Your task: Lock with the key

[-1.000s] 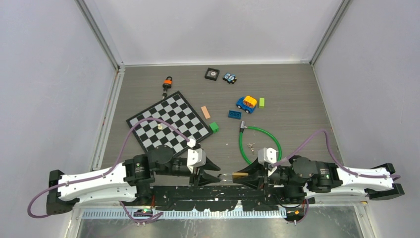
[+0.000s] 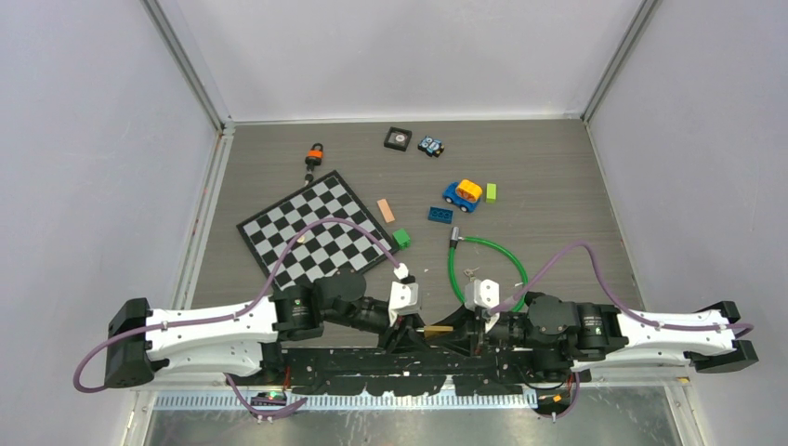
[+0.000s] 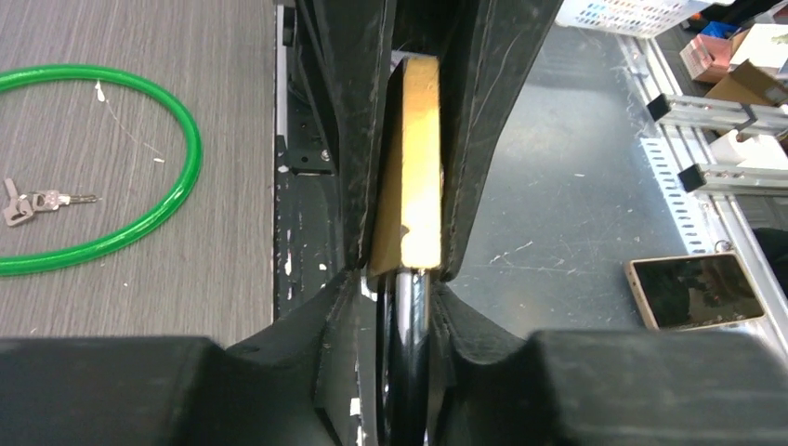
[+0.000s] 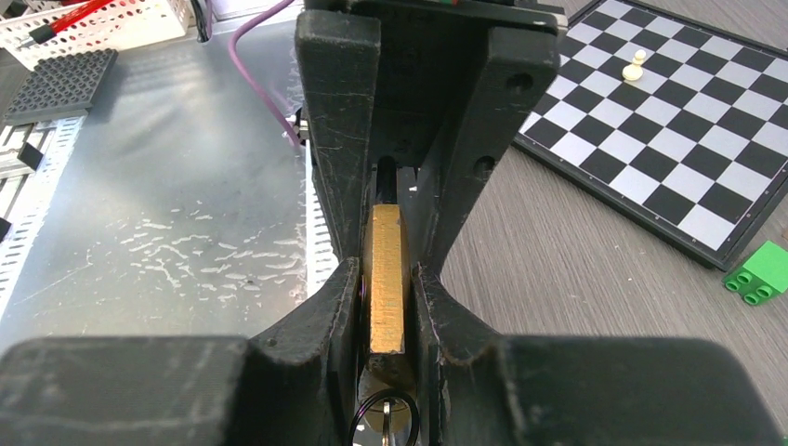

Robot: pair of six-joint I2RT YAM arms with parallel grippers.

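Observation:
A brass padlock (image 3: 420, 158) sits at the front centre, where my two grippers meet tip to tip. In the right wrist view its gold body (image 4: 387, 279) lies between the fingers of my right gripper (image 2: 457, 333), with a key ring (image 4: 385, 401) at the near end. In the left wrist view the metal shackle (image 3: 411, 325) runs between the fingers of my left gripper (image 2: 405, 333); whether these are closed on it I cannot tell. A bunch of keys (image 3: 42, 203) lies on the table inside the green cable loop (image 3: 158, 212).
A chessboard (image 2: 316, 232) with a pawn lies at the left. A green brick (image 2: 401, 238), blue brick (image 2: 439, 214), toy car (image 2: 462, 195) and other small items lie farther back. The back of the table has free room.
My left arm has moved right, bringing its gripper up to the padlock's shackle at the right gripper. The right arm has shifted only slightly.

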